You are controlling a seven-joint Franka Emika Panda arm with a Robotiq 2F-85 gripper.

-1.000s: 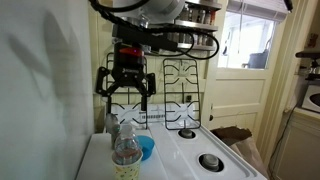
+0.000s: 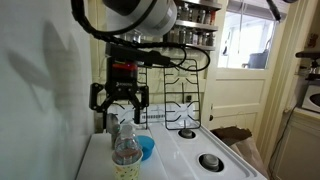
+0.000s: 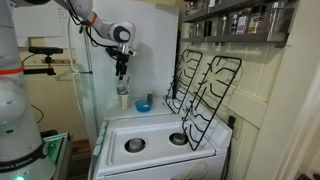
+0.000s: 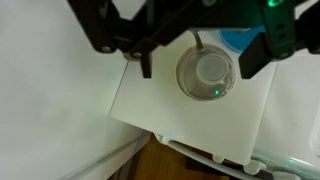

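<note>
On the white counter stands a clear bottle point(image 2: 127, 142), upright on or in a pale yellow patterned cup point(image 2: 127, 171). My gripper point(image 2: 119, 109) hangs above and apart from it, fingers parted, nothing between the fingers. From above, in the wrist view, the bottle's round top point(image 4: 206, 72) shows between and beyond the two dark fingers. A blue bowl point(image 2: 146, 146) sits just behind the bottle; in the wrist view it is partly covered by a finger. Exterior view 2 has my gripper point(image 3: 121, 74) high over the bottle point(image 3: 123, 88) near the wall.
A stove top point(image 3: 150, 143) with round burners lies beside the counter. Black grates point(image 3: 215, 85) lean upright against the back wall. Spice jars point(image 3: 255, 20) fill a shelf above. The white wall point(image 2: 40, 90) runs close along the left.
Against a second ago, my gripper has come slightly lower and to the left, its fingers standing a little nearer the bottle. The bottle, cup and bowl have stayed put.
</note>
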